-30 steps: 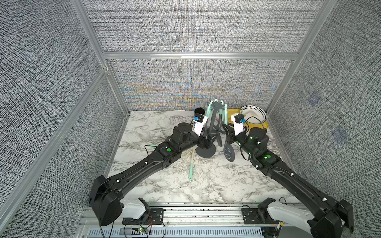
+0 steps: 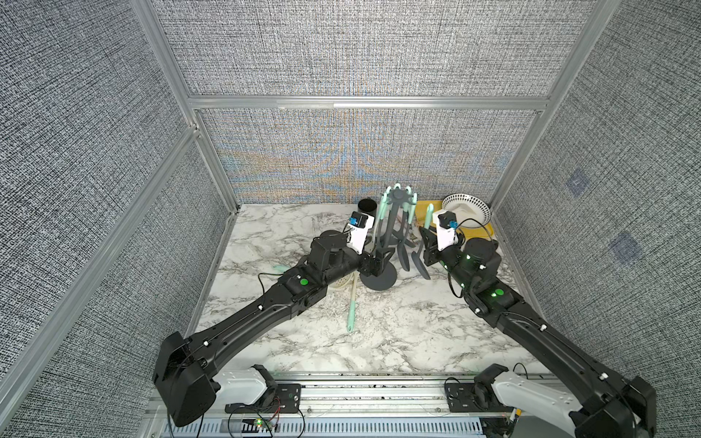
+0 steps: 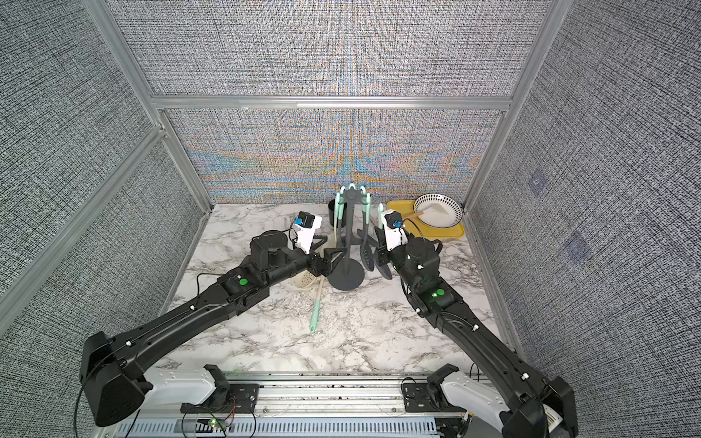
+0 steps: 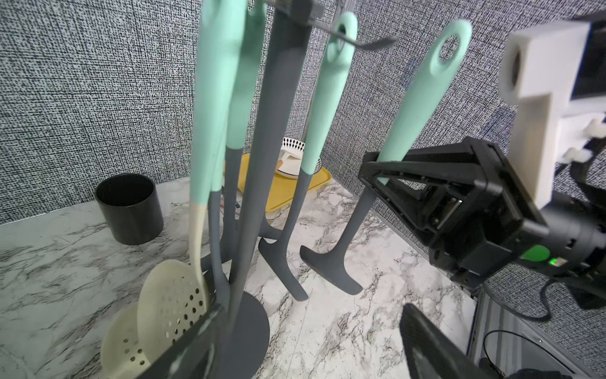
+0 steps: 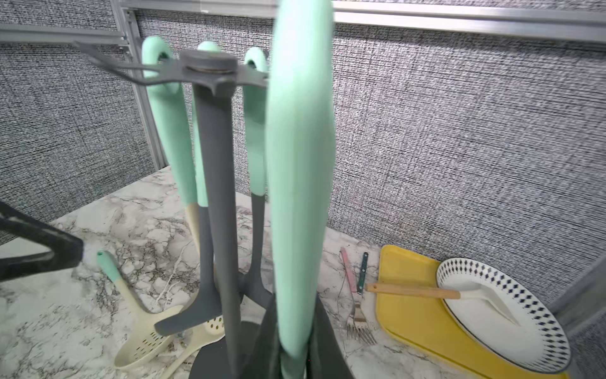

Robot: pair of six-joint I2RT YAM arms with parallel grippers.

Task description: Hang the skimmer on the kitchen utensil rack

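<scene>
The dark rack stands mid-table on a round base (image 2: 378,276); mint-handled utensils hang round its post (image 4: 277,107), among them pale perforated skimmers (image 4: 170,306). My right gripper is shut on the mint handle (image 4: 413,101) of a dark-headed utensil, held upright just right of the rack, its hole (image 4: 449,47) clear of the hooks. My left gripper (image 3: 332,257) is left of the post, close to it; its blurred fingers show part open in the left wrist view, with nothing clearly between them.
A yellow tray (image 5: 410,303) with a patterned plate (image 5: 543,334) lies back right; a black cup (image 4: 129,211) stands behind the rack. Loose spoons and forks lie around the base. The front table is mostly bare.
My right gripper has moved slightly right with the held utensil, which is now apart from the rack. My left arm has shifted a little left.
</scene>
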